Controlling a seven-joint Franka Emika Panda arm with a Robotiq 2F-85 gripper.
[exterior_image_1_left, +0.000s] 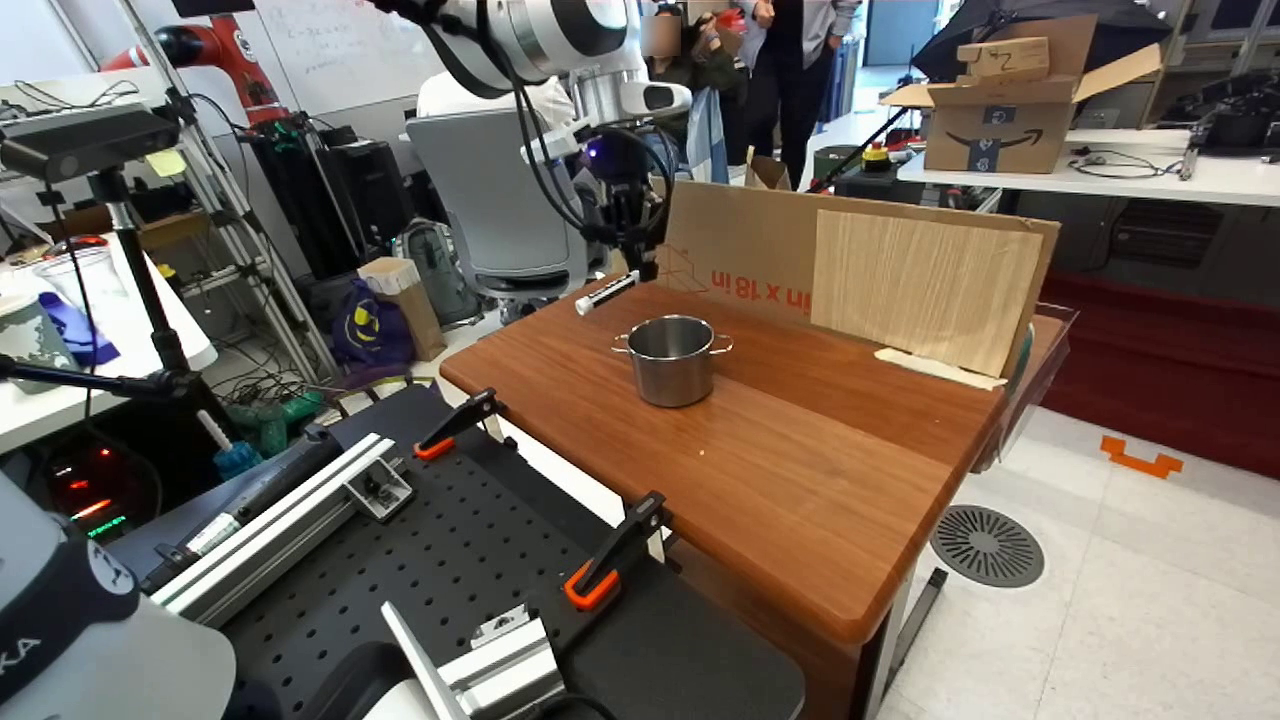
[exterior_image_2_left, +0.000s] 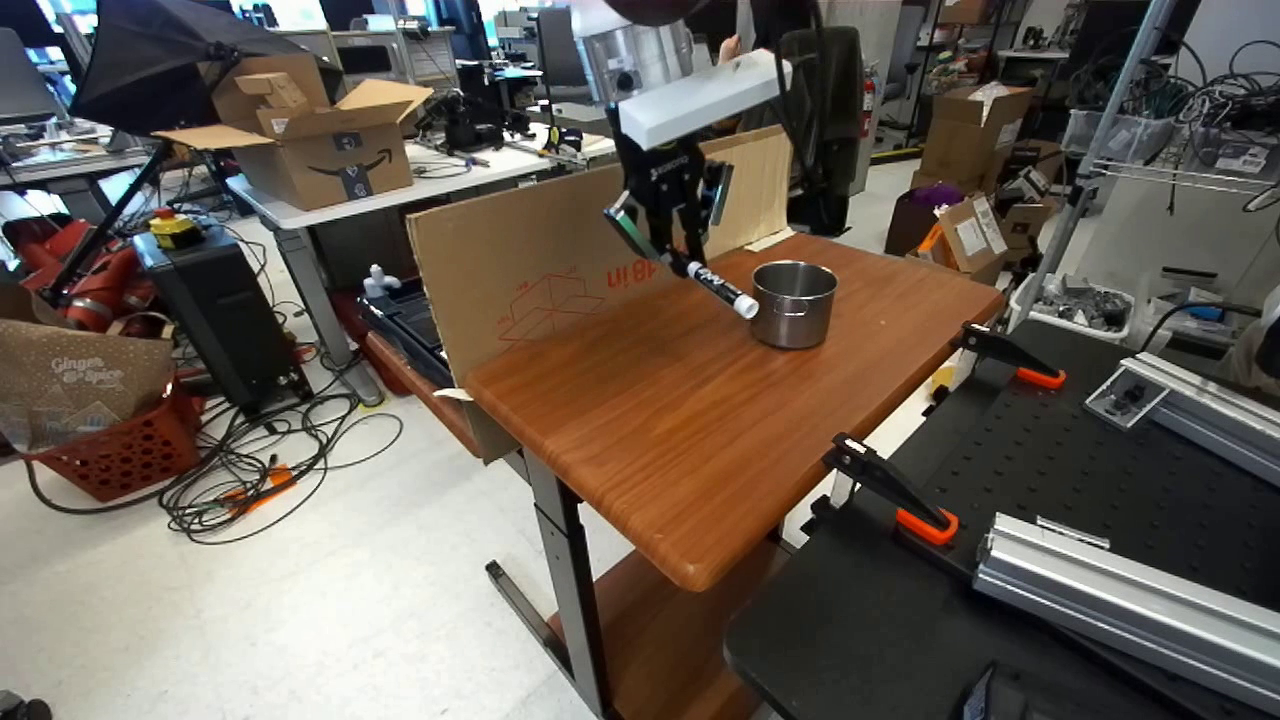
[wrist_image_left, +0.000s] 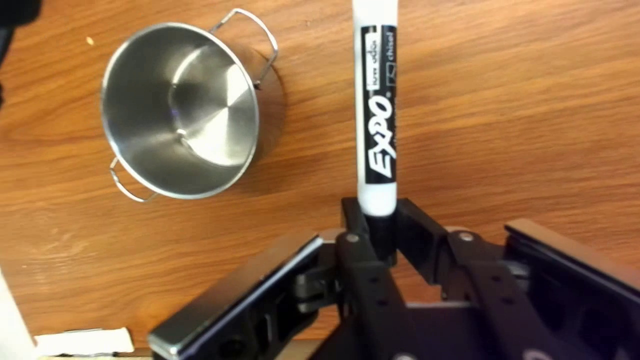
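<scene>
A white Expo marker (wrist_image_left: 376, 108) with a black label juts from my gripper, which is shut on its dark end. In exterior view 1 the marker (exterior_image_1_left: 608, 293) hangs above the table, behind the steel pot and a little left of it. Exterior view 2 has the marker (exterior_image_2_left: 722, 292) slanting down from the gripper (exterior_image_2_left: 679, 258). The open, two-handled pot (wrist_image_left: 180, 111) stands upright on the table and looks empty; in the wrist view it lies left of the marker. The same pot (exterior_image_1_left: 672, 360) is seen from the side in exterior view 1.
A cardboard sheet (exterior_image_1_left: 744, 246) walls off the table's far side. The wooden table (exterior_image_1_left: 792, 480) is clear in front of and to the right of the pot. Orange-tipped clamps (exterior_image_1_left: 594, 584) sit along the black board beside the table.
</scene>
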